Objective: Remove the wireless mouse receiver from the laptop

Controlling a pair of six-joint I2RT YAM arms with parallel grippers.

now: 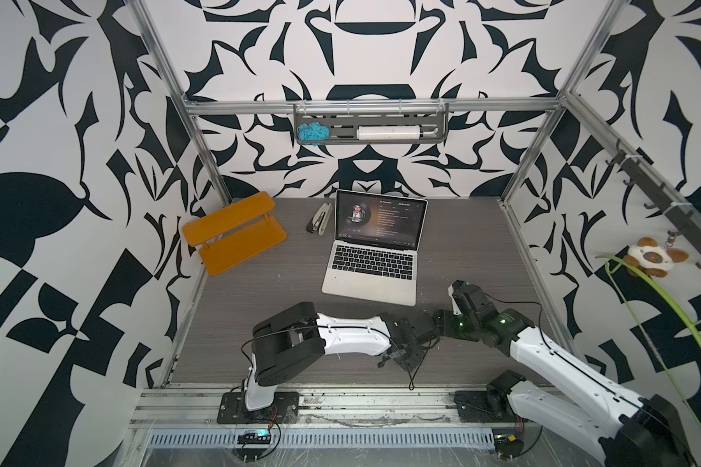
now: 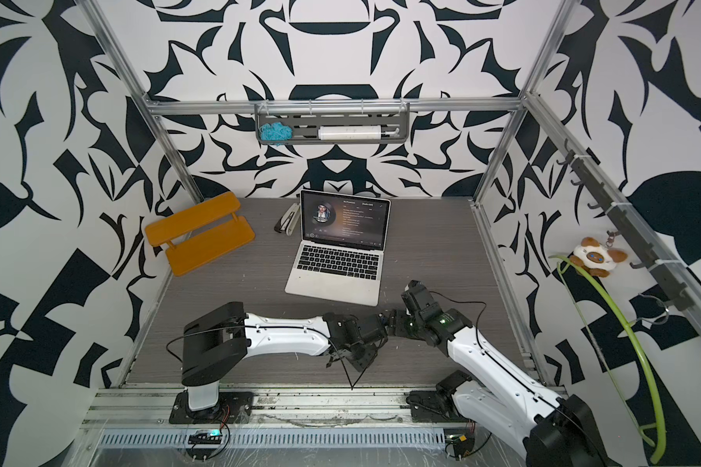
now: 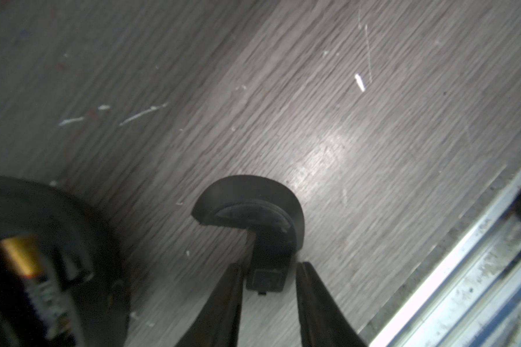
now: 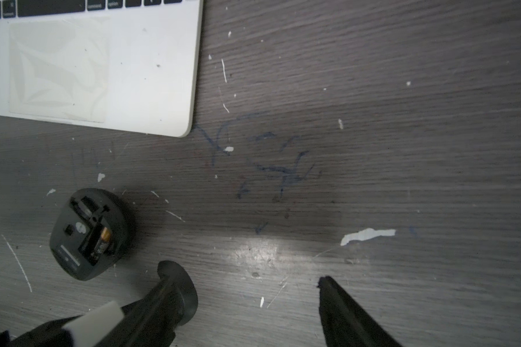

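The silver laptop is open on the table, and no receiver stands out at its visible edges. A dark mouse lies underside up in front of it, its battery bay uncovered. In the left wrist view, a black curved piece with a narrow block-like end lies near the mouse; whether it is the mouse's cover is unclear. My left gripper is part open, its fingertips on either side of that narrow end with gaps showing. My right gripper stands open and empty, close to the left one.
An orange stand is at the left, and a stapler stands beside the laptop. In the right wrist view, bare table lies right of the laptop. Both grippers crowd together in front of it.
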